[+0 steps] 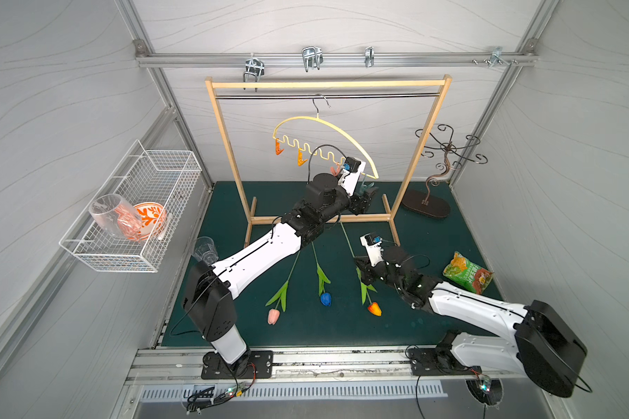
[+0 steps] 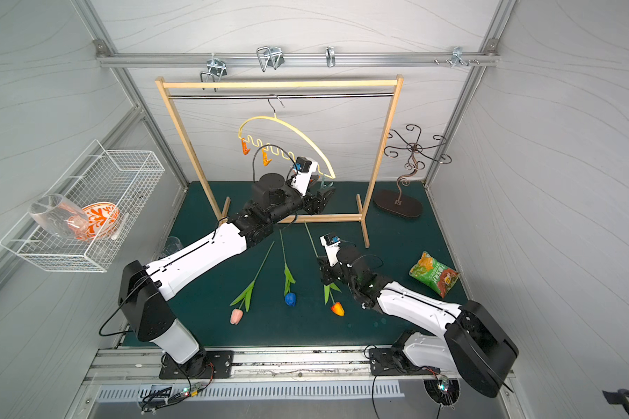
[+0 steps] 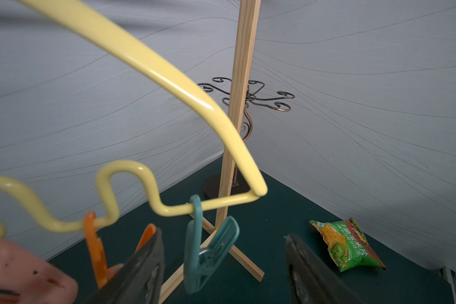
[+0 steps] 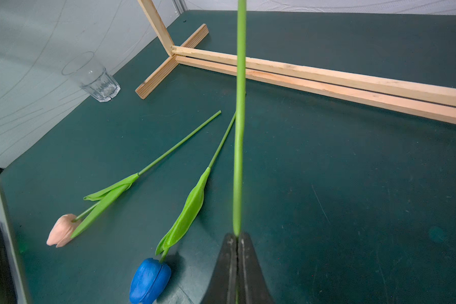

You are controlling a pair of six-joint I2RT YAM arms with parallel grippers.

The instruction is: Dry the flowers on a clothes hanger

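The yellow hanger with colored clips hangs on the wooden rack. My left gripper is open around the teal clip at the hanger's end, without visible contact; an orange clip is alongside. My right gripper is shut on the green stem of the orange tulip, which is held upright in the wrist view. A pink tulip and a blue tulip lie on the green table.
A glass stands at the left, below a wire basket. A snack bag and metal stand are on the right.
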